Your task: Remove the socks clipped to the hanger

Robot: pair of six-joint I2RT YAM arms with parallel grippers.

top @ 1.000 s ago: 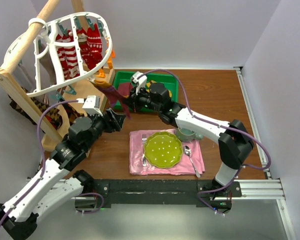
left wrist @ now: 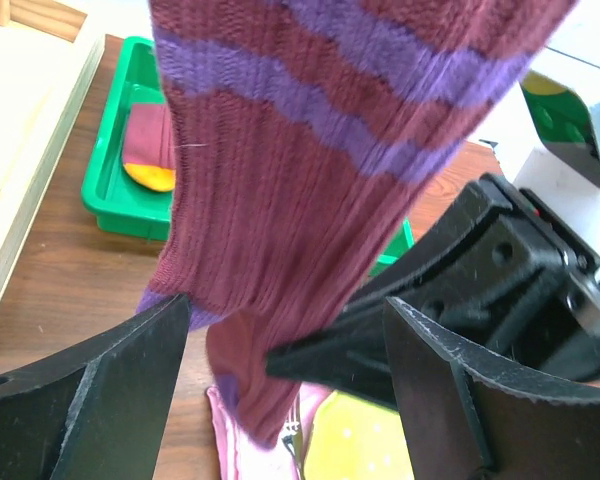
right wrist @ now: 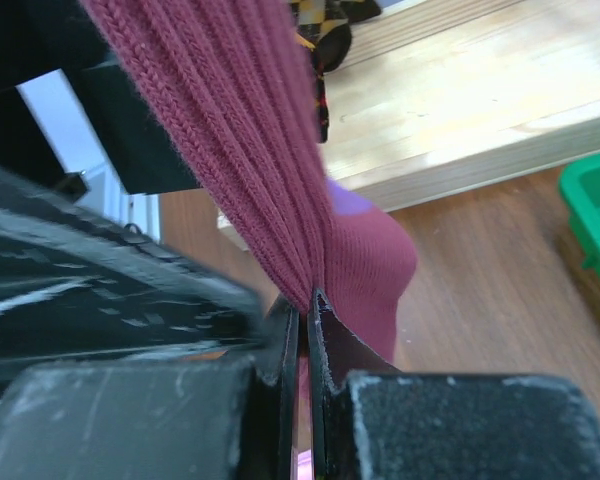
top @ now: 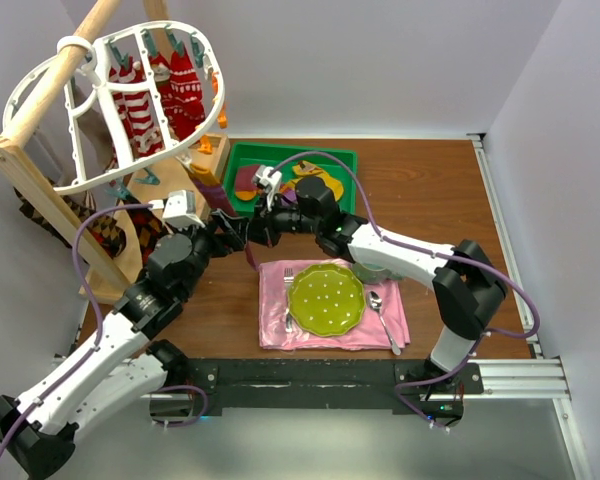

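A maroon sock with purple bands [left wrist: 280, 190] hangs down from an orange clip on the white round hanger [top: 140, 88]. My right gripper is shut on the sock, whose fabric bunches into its fingertips in the right wrist view. My left gripper stands open just below and beside the sock, with the sock's lower part hanging in front of its gap. In the top view both grippers meet close together near the sock. Several red-and-white socks [top: 140, 110] still hang from teal clips on the hanger.
A green tray [top: 325, 155] with a maroon-and-yellow sock [top: 245, 182] inside stands behind my right arm. A pink mat with a green plate [top: 326, 299], fork and spoon lies in front. The wooden stand [top: 75, 225] borders the left; the table's right side is clear.
My right gripper has drawn slightly left and downward with the sock, which now hangs more steeply. My left gripper has come in closer to the sock and the right gripper.
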